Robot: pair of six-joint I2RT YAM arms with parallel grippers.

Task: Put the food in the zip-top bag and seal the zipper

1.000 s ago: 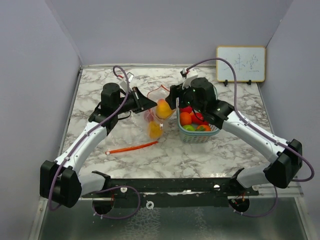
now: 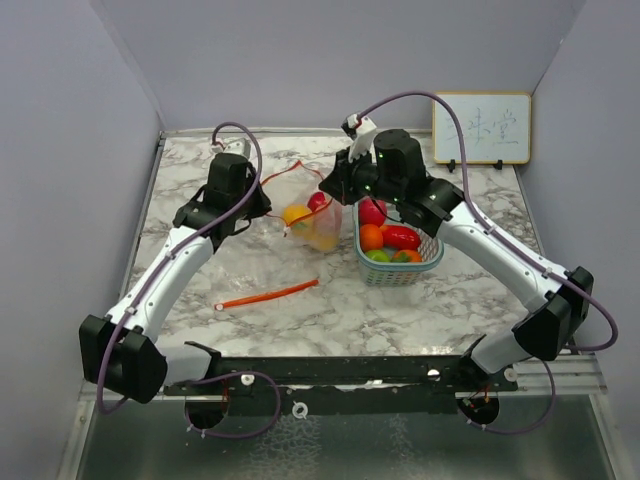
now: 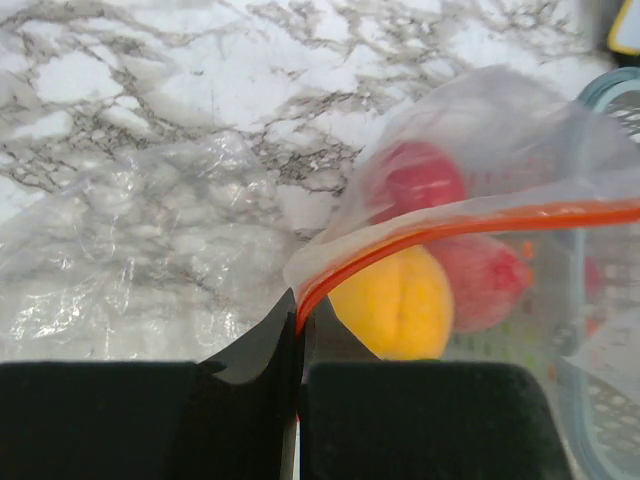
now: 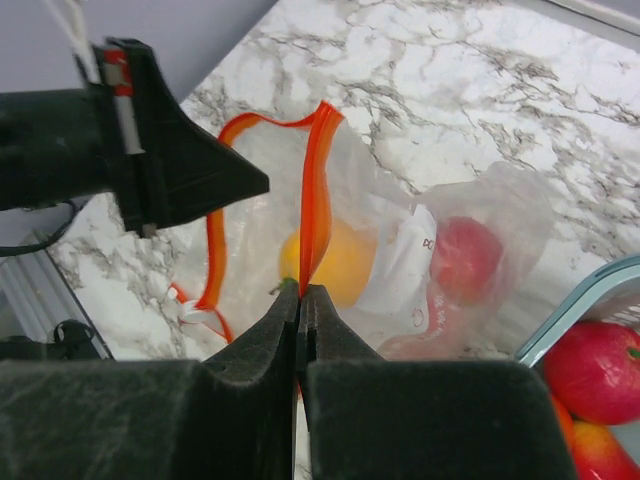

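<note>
A clear bag (image 2: 295, 215) with an orange-red zipper edge is stretched between my two grippers. Its mouth is spread apart, and inside lie yellow food (image 3: 395, 303) and reddish pieces (image 3: 420, 178). My left gripper is shut on one end of the orange rim, which runs from its fingertips to the right. Across from it, my right gripper is shut on the rim too, the orange strip (image 4: 318, 190) rising from between its fingers. A loose orange slider bar (image 2: 266, 297) lies on the table in front of the bag.
Close to the right arm stands a blue-green basket (image 2: 400, 271) of red, orange and green produce. A whiteboard (image 2: 481, 127) stands at the back right. Marble table shows bare at the front and left.
My right gripper has closed and risen away from the basket; my left gripper has swung back to the left. The bag's mouth is spread wider, and the yellow food inside has shifted.
</note>
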